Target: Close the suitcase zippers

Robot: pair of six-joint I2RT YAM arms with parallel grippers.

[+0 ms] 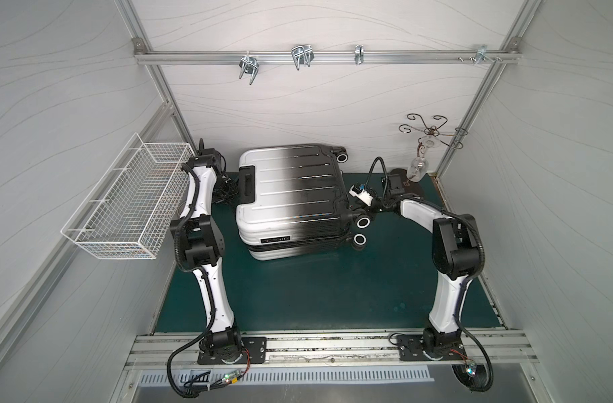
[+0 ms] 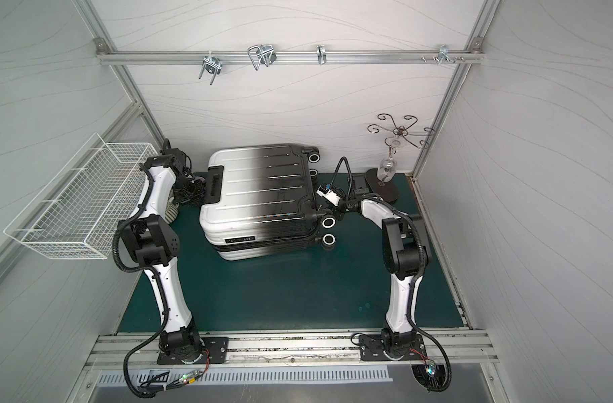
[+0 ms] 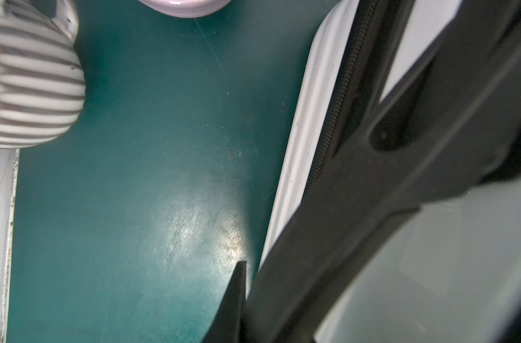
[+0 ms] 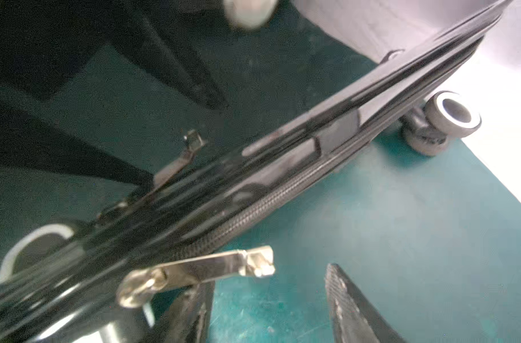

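A silver-to-black suitcase [image 1: 289,194] lies flat on the green table. At its left end, my left gripper [image 1: 229,188] is against the dark handle area [image 2: 212,184]; in the left wrist view a black bar fills the foreground beside the zipper track [image 3: 340,91], and what its fingers hold is unclear. At the wheeled right end, my right gripper stands open beside the zipper track [image 4: 254,208]. A metal zipper pull [image 4: 197,263] hangs just beyond its fingers.
A wire basket [image 1: 125,201] hangs at the left wall. A striped pot [image 3: 32,91] and pink dish [image 3: 186,4] sit left of the suitcase. A stand with glassware [image 2: 387,168] is at back right. The front table is clear.
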